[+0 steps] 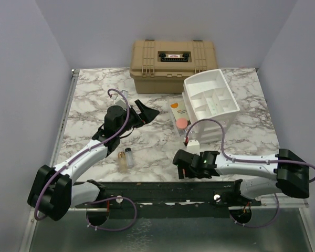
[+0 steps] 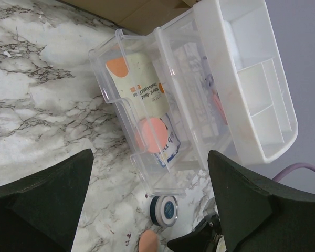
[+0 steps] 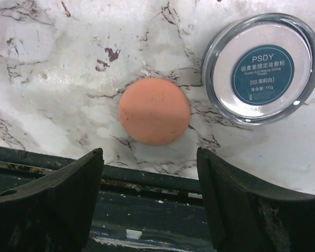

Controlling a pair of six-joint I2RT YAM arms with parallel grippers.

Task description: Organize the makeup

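A peach round puff [image 3: 154, 110] lies on the marble by the front edge, just beyond the fingertips of my open right gripper in its wrist view, with nothing held. Beside it is a round powder jar [image 3: 261, 73] labelled PSDY. My left gripper hangs open left of a white organizer [image 1: 210, 94], whose clear drawer [image 2: 123, 100] holds a cream packet [image 2: 139, 84] and a pink disc [image 2: 152, 134]. Two small bottles [image 1: 128, 157] lie at front left.
A tan toolbox [image 1: 173, 73] stands along the back. The left and centre of the marble top are mostly clear. A dark strip [image 1: 163, 191] runs along the front edge.
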